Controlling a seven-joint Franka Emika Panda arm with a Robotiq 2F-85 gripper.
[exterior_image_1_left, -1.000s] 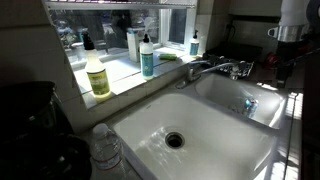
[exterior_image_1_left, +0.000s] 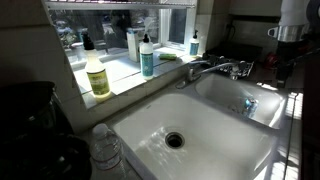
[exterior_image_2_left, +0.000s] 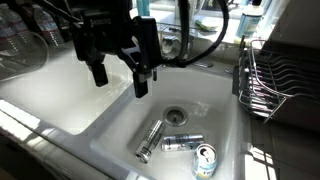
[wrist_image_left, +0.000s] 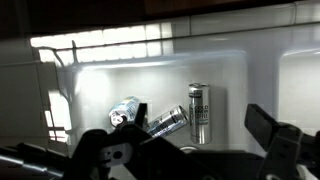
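My gripper (exterior_image_2_left: 120, 80) hangs open above the double sink, with nothing between its fingers in exterior view 2. In the wrist view, its dark fingers (wrist_image_left: 262, 125) stand wide apart at either side. Below lie three cans in one white basin (wrist_image_left: 230, 75). One silver can (wrist_image_left: 199, 115) shows between the fingers, lower down; a second silver can (wrist_image_left: 168, 122) slants beside it. To the left is a can with a blue and white label (wrist_image_left: 125, 110). The gripper touches none of them. At the upper right of exterior view 1, the arm (exterior_image_1_left: 293, 25) is partly cut off.
The other basin (exterior_image_1_left: 190, 140) is empty around its drain. A faucet (exterior_image_1_left: 205, 68) stands behind the sink. A yellow soap bottle (exterior_image_1_left: 97, 70) and a blue one (exterior_image_1_left: 146, 58) stand on the sill. A wire dish rack (exterior_image_2_left: 275, 80) borders the can basin.
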